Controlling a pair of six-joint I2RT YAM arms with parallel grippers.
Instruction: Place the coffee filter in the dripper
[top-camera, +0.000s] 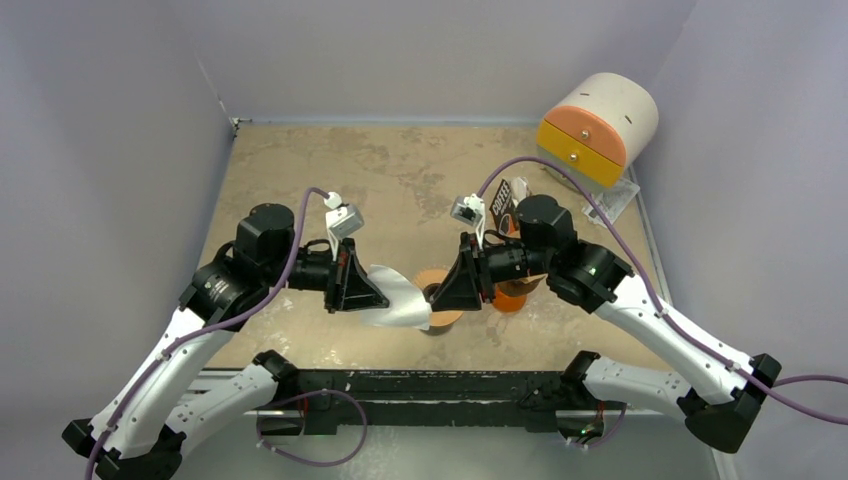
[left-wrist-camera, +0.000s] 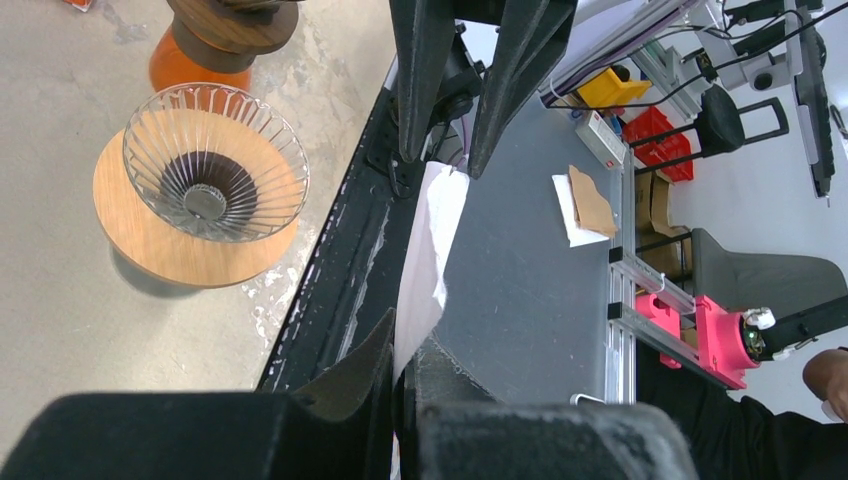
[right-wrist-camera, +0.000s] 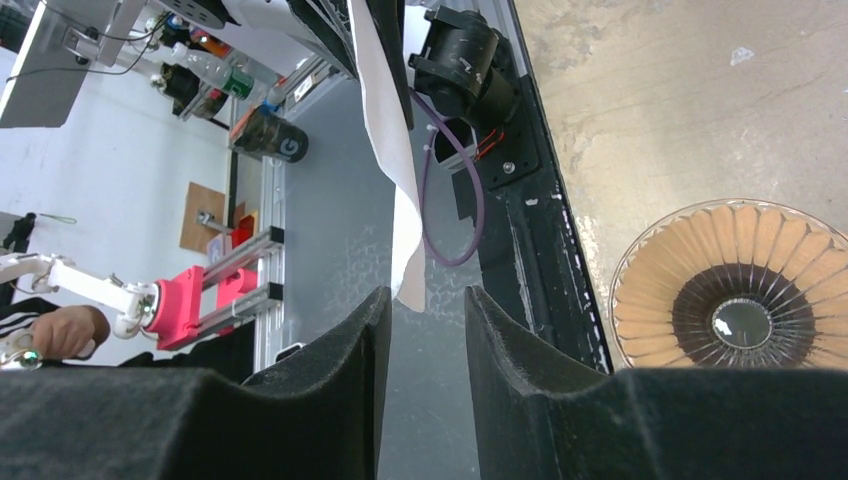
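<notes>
A white paper coffee filter is pinched in my shut left gripper, its free edge reaching toward my right gripper. In the left wrist view the filter stands upright from the fingers, its tip just below the right gripper's open fingers. In the right wrist view the filter ends just beyond those part-open fingertips, with nothing between them. The clear ribbed dripper sits on a round wooden stand below and beside the grippers.
An orange container with wooden top stands right of the dripper, partly hidden by the right arm. A drawer box occupies the back right corner. The table's left and back are otherwise clear.
</notes>
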